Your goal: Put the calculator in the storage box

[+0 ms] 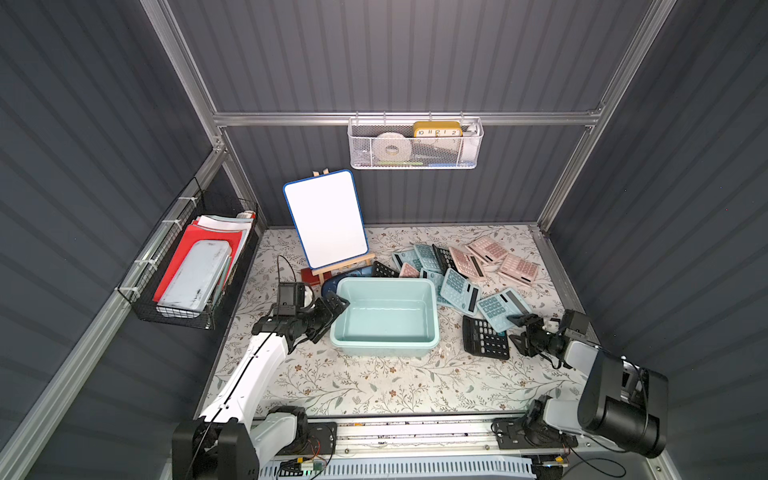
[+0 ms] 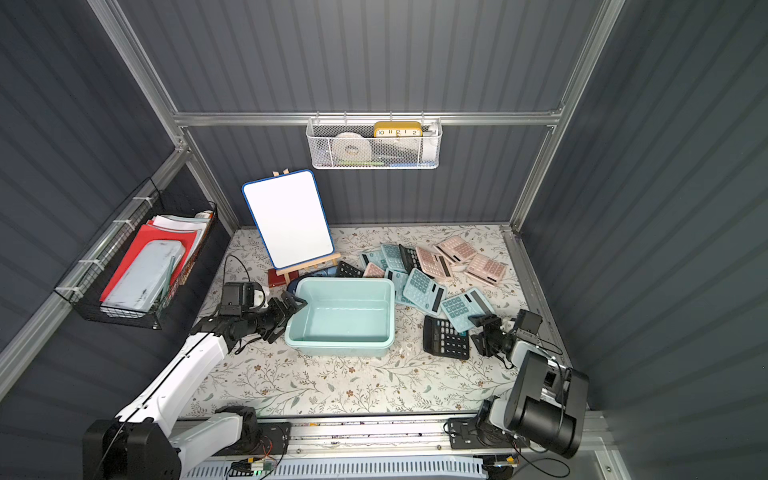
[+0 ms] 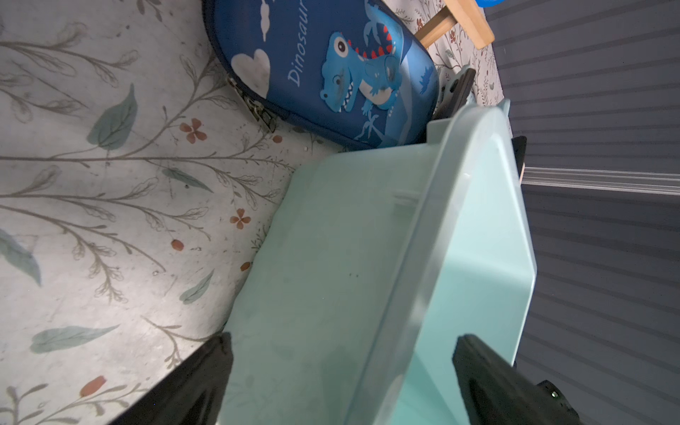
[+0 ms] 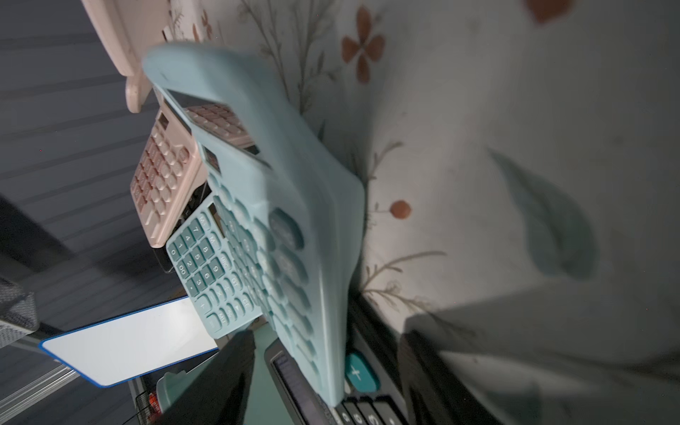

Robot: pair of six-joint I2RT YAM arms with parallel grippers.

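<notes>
The mint storage box (image 1: 384,342) stands empty at table centre. Many calculators lie to its right and behind: pale blue, pink and black ones, including a black calculator (image 1: 485,340) partly under a blue calculator (image 1: 502,308). My right gripper (image 1: 520,332) is open at that blue calculator's right end; in the right wrist view its fingers straddle the calculator's near edge (image 4: 318,297). My left gripper (image 1: 332,312) is open at the box's left wall, fingers either side of the rim (image 3: 418,269) in the left wrist view.
A blue dinosaur case (image 3: 326,71) lies behind the box near a whiteboard (image 1: 325,216) on an easel. A black wire basket (image 1: 172,316) hangs on the left wall, a white one (image 1: 360,152) on the back wall. The front table strip is clear.
</notes>
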